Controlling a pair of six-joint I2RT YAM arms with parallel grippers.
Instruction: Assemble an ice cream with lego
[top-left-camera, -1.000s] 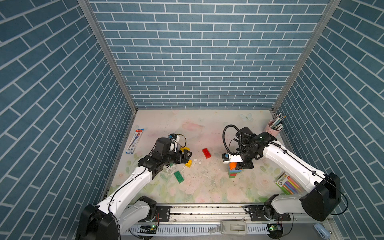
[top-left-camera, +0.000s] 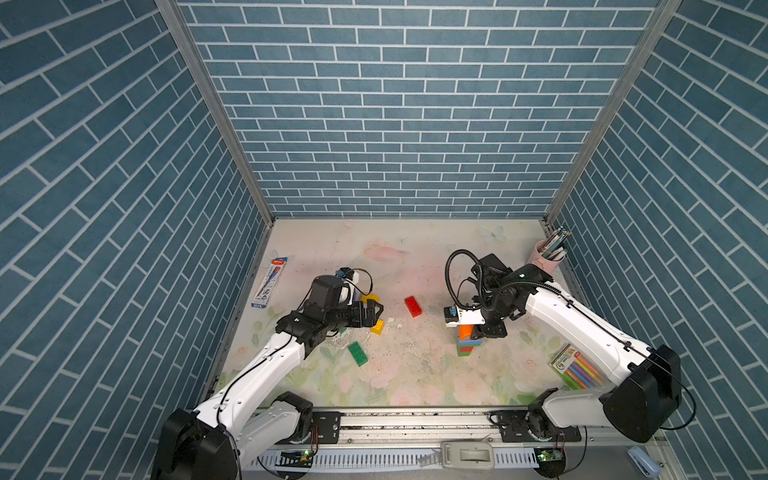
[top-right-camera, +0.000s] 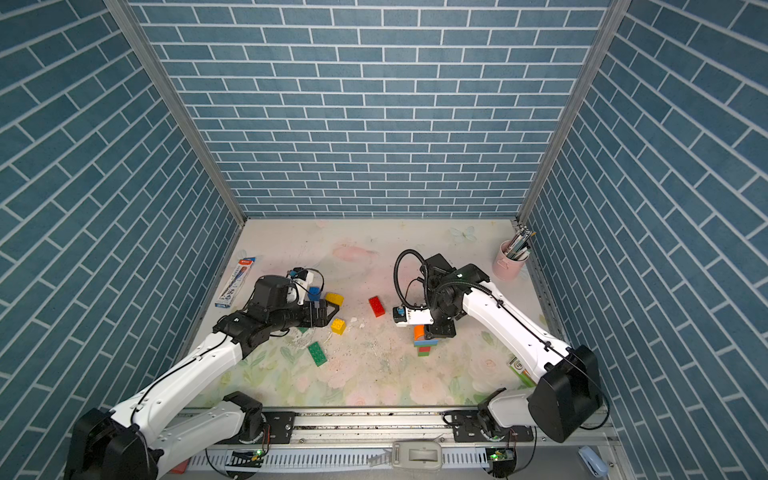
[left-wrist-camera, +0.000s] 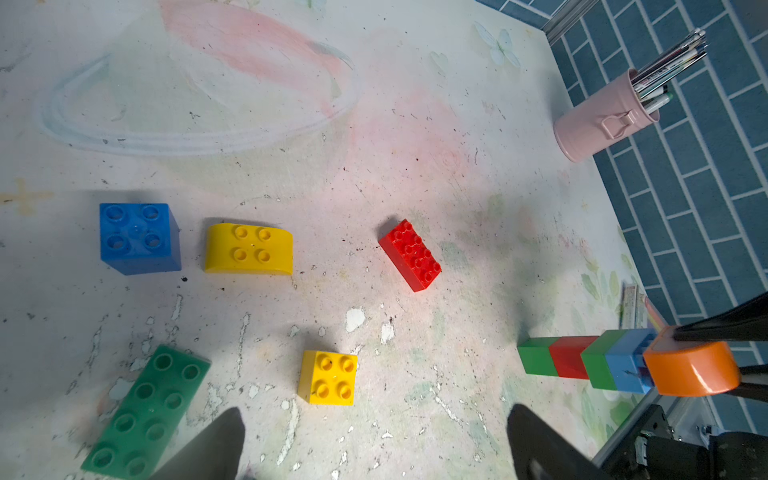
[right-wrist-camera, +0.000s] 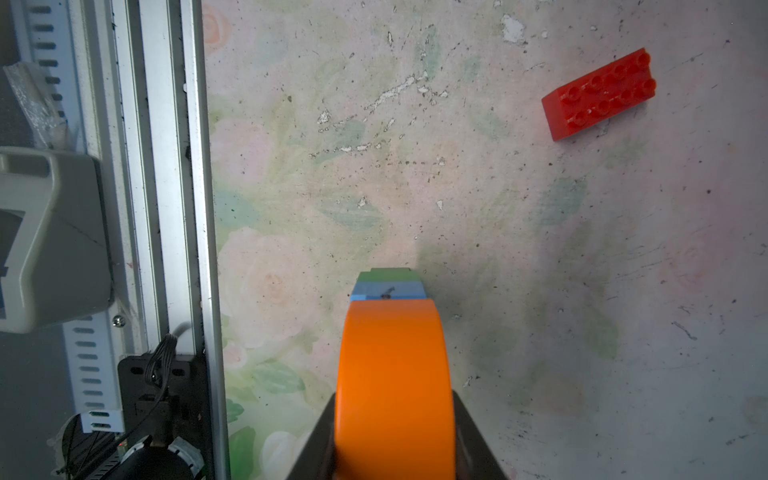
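Observation:
A tower of green, red, green and blue bricks (left-wrist-camera: 569, 357) stands on the table at the right. An orange rounded brick (right-wrist-camera: 392, 384) is at the tower's top, over the blue brick (left-wrist-camera: 630, 360); whether it is fully seated I cannot tell. My right gripper is shut on the orange brick, one finger at each side. Over the left part of the table, my left gripper is open and empty. Below it lie a small yellow brick (left-wrist-camera: 329, 377), a long green brick (left-wrist-camera: 148, 412), a yellow rounded brick (left-wrist-camera: 249, 249), a blue brick (left-wrist-camera: 140, 238) and a red brick (left-wrist-camera: 410, 256).
A pink cup of pencils (top-left-camera: 548, 256) stands at the back right. On the left edge lies a flat packet (top-left-camera: 269, 281), and a pack of coloured sticks (top-left-camera: 576, 368) is at the right edge. Open table lies behind the red brick.

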